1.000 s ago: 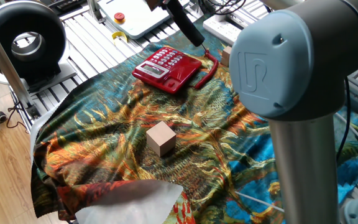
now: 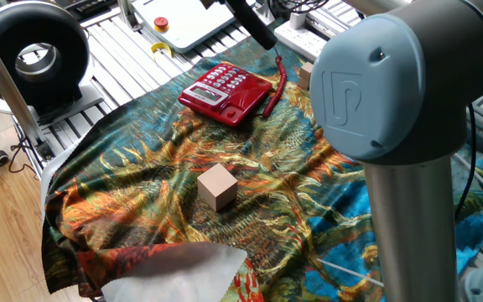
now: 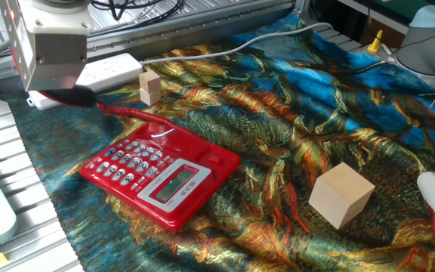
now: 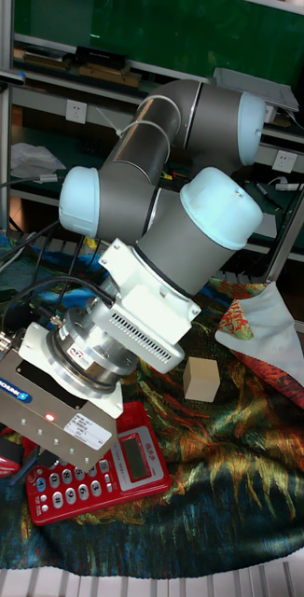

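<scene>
A red desk telephone (image 2: 227, 94) lies on the patterned cloth, its keypad and small display facing up and its cradle empty. Its handset (image 2: 253, 25) hangs in the air above the far side of the phone, looking dark in this view, with the coiled red cord (image 2: 278, 82) running down from its end. In the third exterior view, my gripper (image 4: 12, 452) is at the lower left, beyond the phone's keypad. It appears shut on the handset, whose red part shows beside the dark fingers; the contact itself is mostly hidden.
A wooden cube (image 3: 341, 195) sits on the cloth to one side of the phone. Small wooden blocks (image 3: 149, 88) stand near a white power strip (image 3: 110, 73) at the back. The cloth (image 2: 124, 180) is wrinkled, with a folded corner (image 2: 179, 275) in front.
The handset has moved up and away from the phone, towards the top of the first exterior view, and its cord has shifted with it. Phone and cube have stayed put.
</scene>
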